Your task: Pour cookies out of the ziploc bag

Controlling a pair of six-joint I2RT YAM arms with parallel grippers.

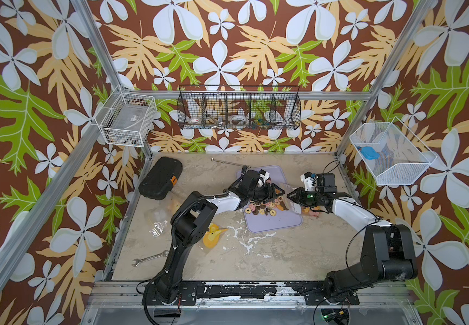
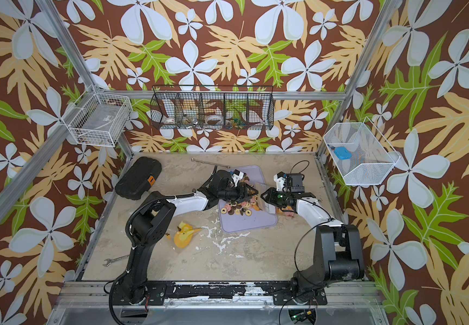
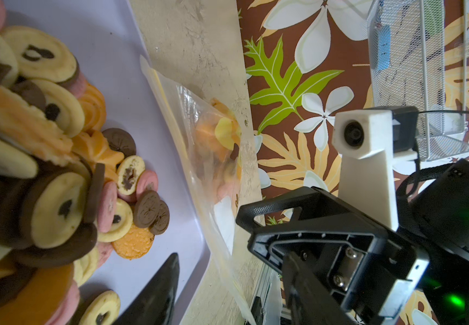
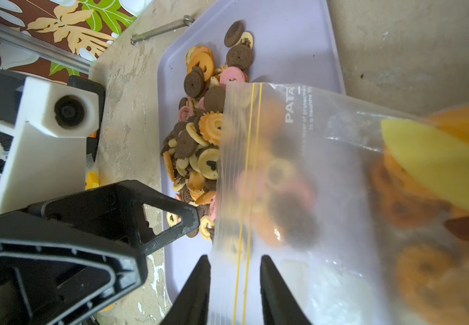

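A clear ziploc bag [image 4: 321, 140] lies partly over the lavender tray [image 4: 299, 32], its yellow-striped mouth toward the heaped cookies [image 4: 191, 146]. Some cookies show through its plastic. My right gripper has its fingers apart, with the bag's mouth strip visible between them; whether they touch it I cannot tell. My left gripper is open over the tray's edge. The bag's mouth edge [image 3: 191, 173] runs between its fingers from the left wrist view, with no clear contact. In the top left view both grippers face each other above the tray.
A black case [image 1: 160, 177], a yellow item [image 1: 212, 236] and a wrench [image 1: 149, 258] lie left of the tray. Wire baskets [image 1: 238, 108] hang on the back and side walls. The front table surface [image 1: 288, 257] is mostly clear.
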